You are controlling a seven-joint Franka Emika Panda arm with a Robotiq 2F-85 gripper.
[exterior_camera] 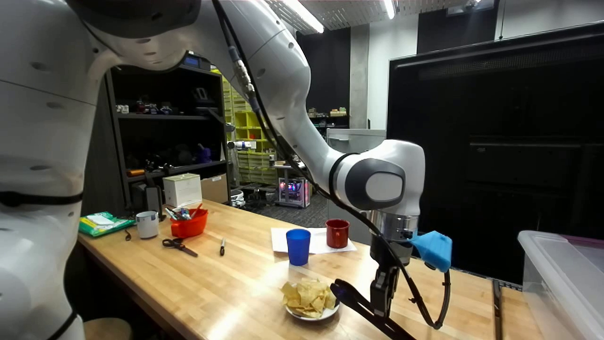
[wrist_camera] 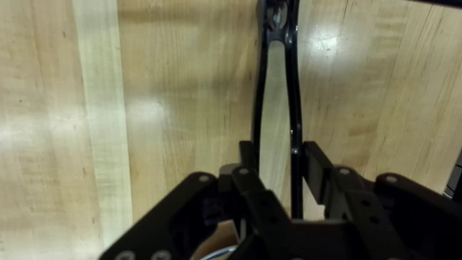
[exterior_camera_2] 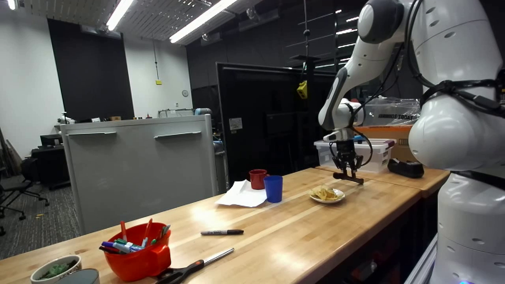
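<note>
My gripper has a pair of long black tongs (wrist_camera: 295, 99) between its fingers, one finger against the outer side of each tong arm. The tong arms stand somewhat apart, with bare wood visible between them. In exterior view 1 the tongs (exterior_camera: 349, 295) slant across below the gripper (exterior_camera: 382, 309), one end close to the right of the chip plate (exterior_camera: 318, 319). Yellow tortilla chips (exterior_camera: 308, 297) are heaped on that white plate. Exterior view 2 has the tongs (exterior_camera_2: 348, 178) low over the table, behind the plate (exterior_camera_2: 339, 196); contact with the wood cannot be told.
Left of the plate stand a blue cup (exterior_camera: 298, 247) and a red mug (exterior_camera: 337, 233), the mug on white paper (exterior_camera: 280, 241). Scissors (exterior_camera: 179, 246), a marker (exterior_camera: 222, 246) and a red pen holder (exterior_camera: 189, 224) lie farther along. A clear bin (exterior_camera: 557, 283) is at the right.
</note>
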